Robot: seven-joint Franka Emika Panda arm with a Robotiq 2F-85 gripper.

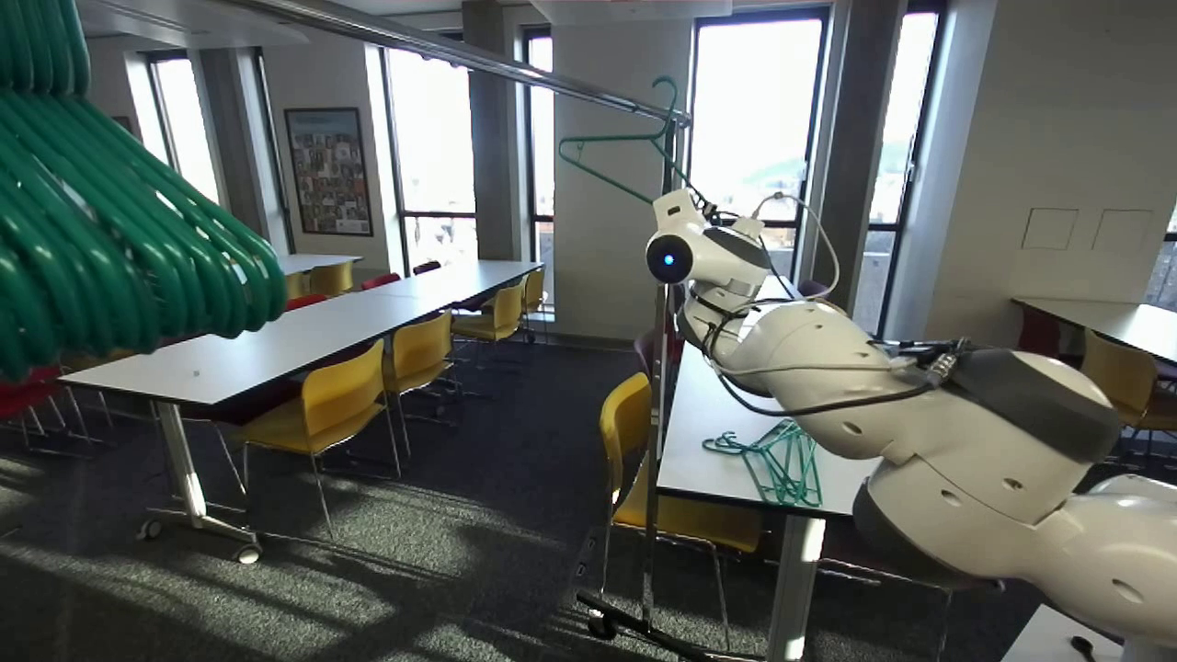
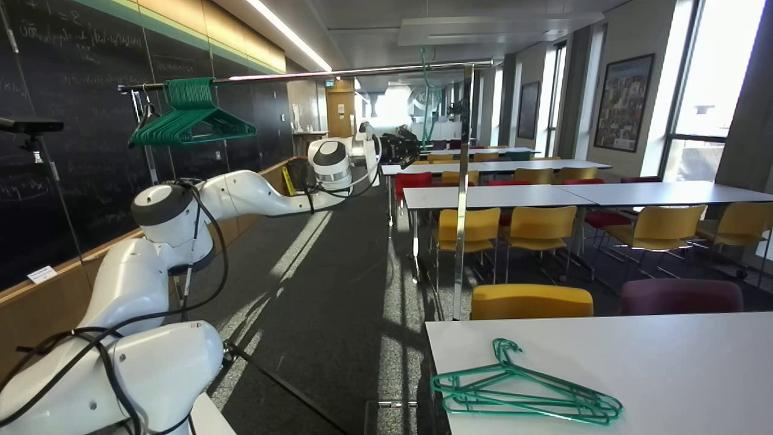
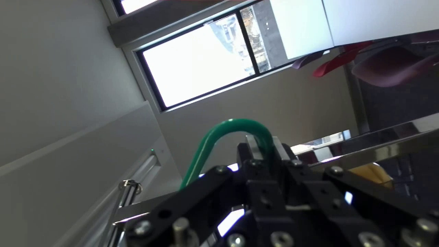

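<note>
A green hanger (image 1: pixel 610 138) is held up by my gripper, which is shut on its curved end. In the wrist view the green bend (image 3: pixel 234 124) passes between the fingertips. The hook (image 1: pixel 664 81) rises above the metal rail (image 1: pixel 530 75) near the rail's post end; whether it touches the rail I cannot tell. From the second exterior view, the hanger (image 2: pixel 427 101) appears edge-on and upright, crossing the rail (image 2: pixel 362 72), with the dark gripper at its lower part.
A row of green hangers (image 2: pixel 192 109) hangs at the rail's other end. Several more hangers (image 2: pixel 522 391) lie on a white table (image 2: pixel 688 370). The upright post (image 2: pixel 464 181) stands near my gripper. Much of the rail between is bare.
</note>
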